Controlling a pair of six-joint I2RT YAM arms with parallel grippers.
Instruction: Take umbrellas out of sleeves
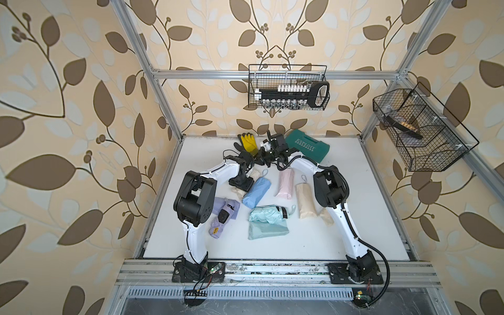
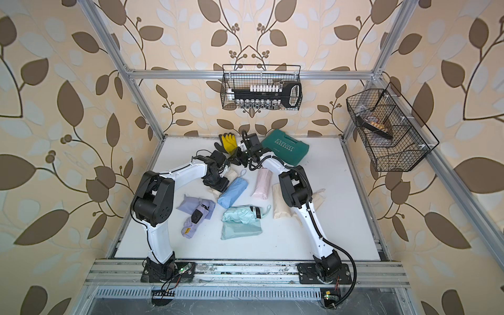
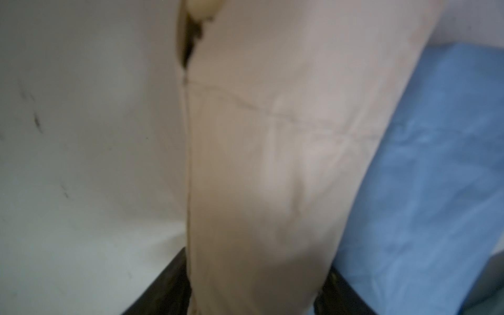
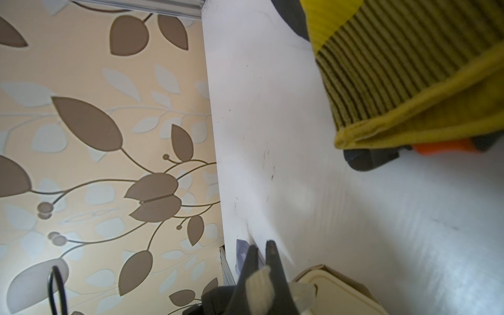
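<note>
A beige sleeved umbrella (image 3: 273, 173) runs through the left wrist view, beside a blue sleeved one (image 3: 414, 199). Fingers (image 3: 170, 288) of my left gripper flank its sides; whether they press on it, I cannot tell. At its far end my right gripper is shut; a pale ribbed piece (image 4: 260, 291) shows between the fingers, and its hold is unclear. On the table lie a pink sleeve (image 1: 286, 183), a cream sleeve (image 1: 305, 199), a bare lavender umbrella (image 1: 222, 218) and a bare aqua umbrella (image 1: 266, 214) over its flat sleeve (image 1: 267, 230).
Behind the grippers lie yellow-black gloves (image 1: 248, 143) and a green case (image 1: 308, 145). A flat cream sleeve (image 1: 326, 216) is partly hidden by my right arm. Wire baskets (image 1: 288, 89) hang above. The table's right and front areas are clear.
</note>
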